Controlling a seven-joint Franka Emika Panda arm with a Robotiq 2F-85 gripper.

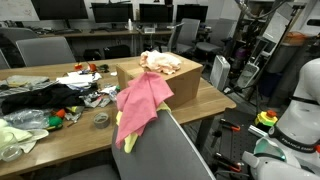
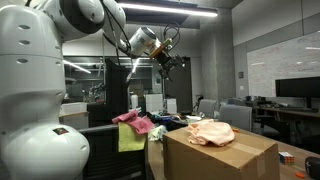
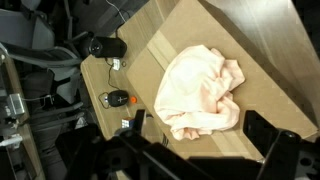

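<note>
A peach cloth lies crumpled on top of the closed cardboard box. From above, the wrist view shows the cloth loosely bunched on the box top, towards one side. My gripper is raised high above the table and box. Its fingers stand open, with dark fingers at both sides of the wrist view and no cloth held between them. A pink cloth hangs over a grey chair back, with yellow cloth under it.
Dark cloths, a tape roll and other small items clutter the table's left part. A green-white cloth lies at its near left. Bare tabletop shows right of the box.
</note>
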